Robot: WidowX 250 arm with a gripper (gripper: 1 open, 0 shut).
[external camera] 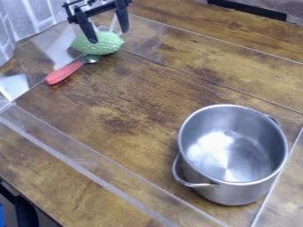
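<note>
My black gripper (106, 27) is at the top left, its fingers open and spread above a green bumpy vegetable-like object (97, 44), with nothing visibly held between them. A spoon with a red handle (63, 73) lies just below the green object, its metal head beside it. A large steel pot (232, 152) with side handles stands at the lower right, empty.
The wooden table (142, 106) is clear in the middle and upper right. Clear plastic strips run along the left and right of the workspace, and a pale curtain (19, 27) hangs at the top left.
</note>
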